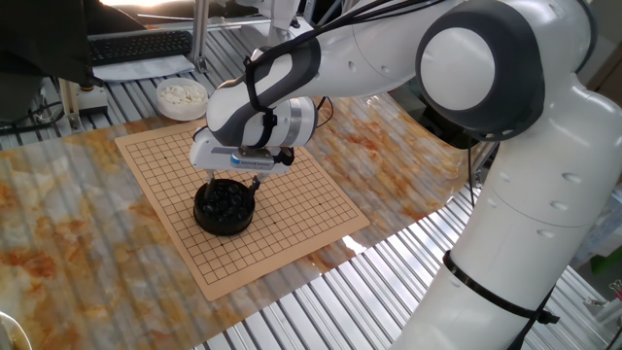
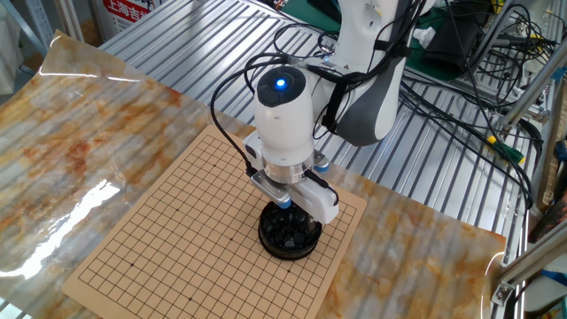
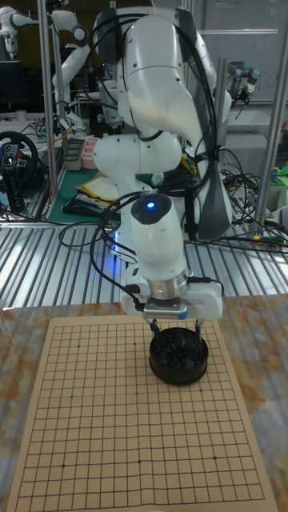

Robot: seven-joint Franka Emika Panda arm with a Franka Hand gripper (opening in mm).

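Observation:
A round black bowl (image 1: 224, 219) full of black stones stands upright on a tan gridded go board (image 1: 282, 231). My gripper (image 1: 232, 184) points down at it, its two fingers spread wide apart at the bowl's rim. In exterior view 3 the fingertips reach the back part of the bowl (image 3: 179, 367), one toward its left side and one toward its right. Whether either finger touches the rim or stands inside it cannot be made out. In exterior view 2 the hand covers part of the bowl (image 2: 289, 252).
A round white container (image 1: 182, 98) of white stones stands beyond the board's far corner, near a keyboard (image 1: 141, 46). The marbled mat (image 1: 68, 233) is clear around the board. Cables hang along the arm (image 2: 370, 97).

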